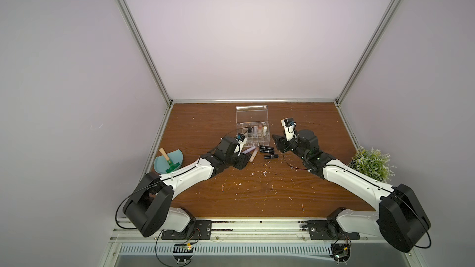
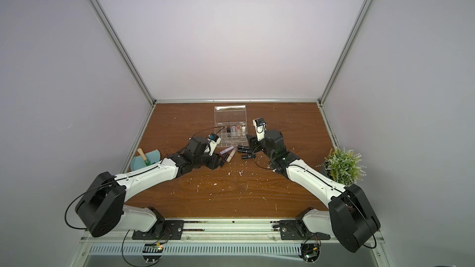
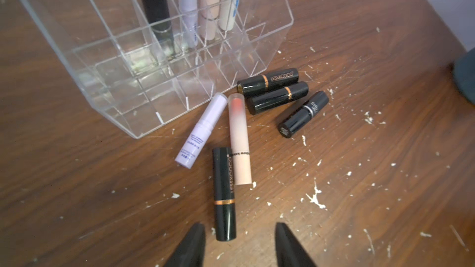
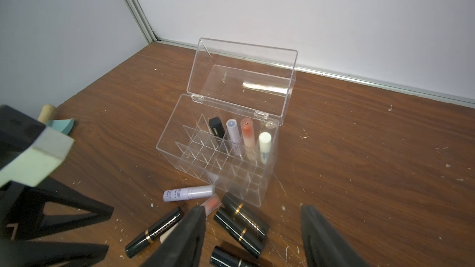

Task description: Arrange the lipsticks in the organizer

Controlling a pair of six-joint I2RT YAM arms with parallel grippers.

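The clear organizer (image 4: 222, 168) stands with its lid up; a black, a lilac, a pink and a white tube stand upright in its back row. In front of it on the table lie a lilac tube (image 3: 201, 131), a pink tube (image 3: 239, 136), a black lipstick (image 3: 224, 192), two parallel black lipsticks (image 3: 278, 97) and a shorter black one (image 3: 302, 114). My left gripper has its fingers apart with nothing between them, close to the near end of the single black lipstick. My right gripper, also open and empty, hovers to the right of the organizer.
A blue plate with a green-and-wood tool (image 1: 168, 161) sits at the left edge. A potted plant (image 1: 372, 164) stands at the right edge. White specks dot the table, and its front middle is otherwise clear.
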